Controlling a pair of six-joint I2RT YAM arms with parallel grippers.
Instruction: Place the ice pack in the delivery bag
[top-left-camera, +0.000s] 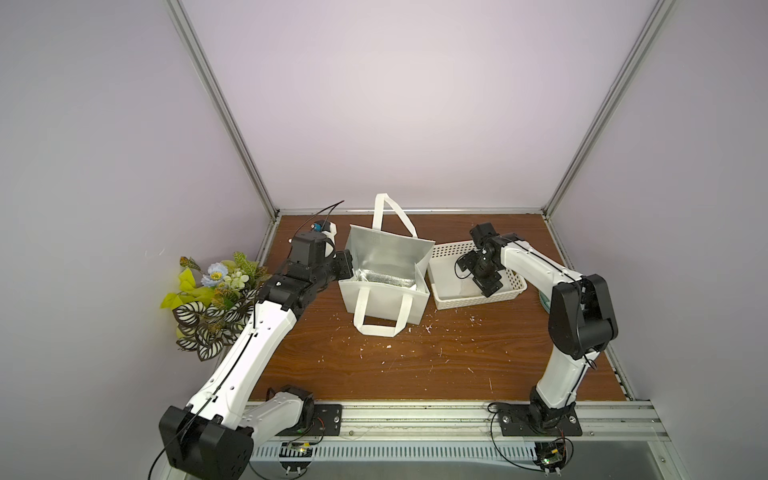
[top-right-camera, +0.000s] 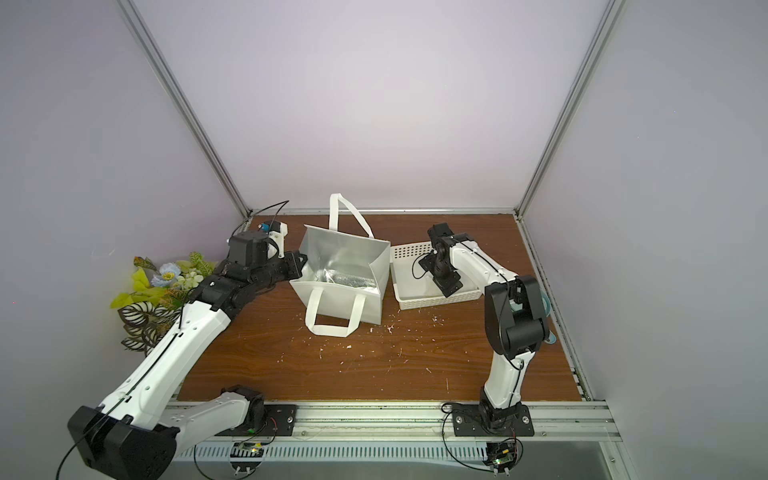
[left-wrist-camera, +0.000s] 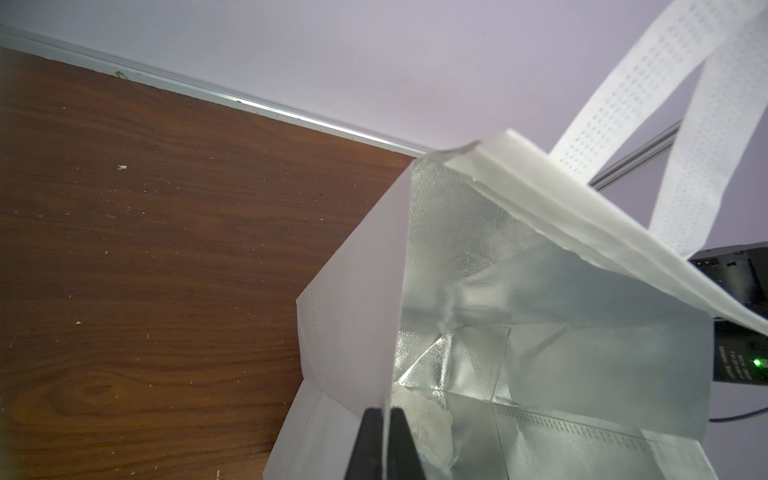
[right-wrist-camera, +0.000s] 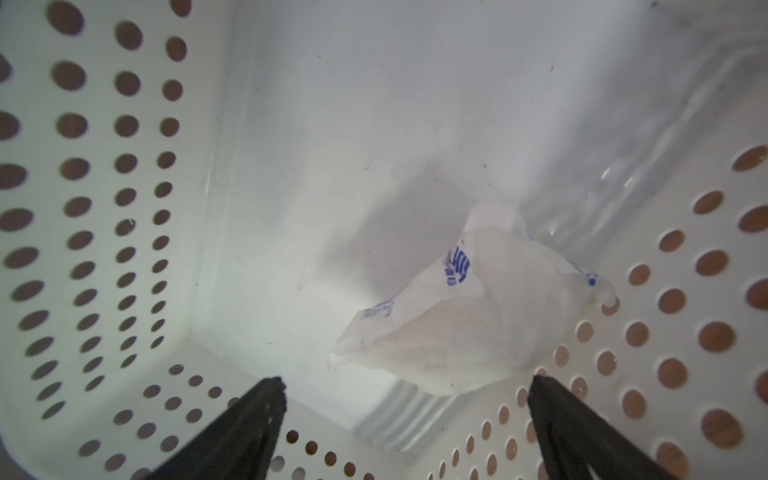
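The white delivery bag (top-left-camera: 384, 304) stands open in the middle of the table, silver-lined; the left wrist view shows a pale item (left-wrist-camera: 424, 424) at its bottom. My left gripper is shut at the bag's left rim. In the right wrist view an ice pack (right-wrist-camera: 480, 312), white with blue print, lies in the perforated basket (right-wrist-camera: 80, 200). My right gripper is open above it, its blurred fingers on either side, nothing between them.
An artificial flower bunch (top-left-camera: 212, 308) is at the left edge. A teal object (top-right-camera: 544, 305) sits partly hidden behind the right arm. The front table (top-left-camera: 432, 360) is mostly bare, with scattered white bits.
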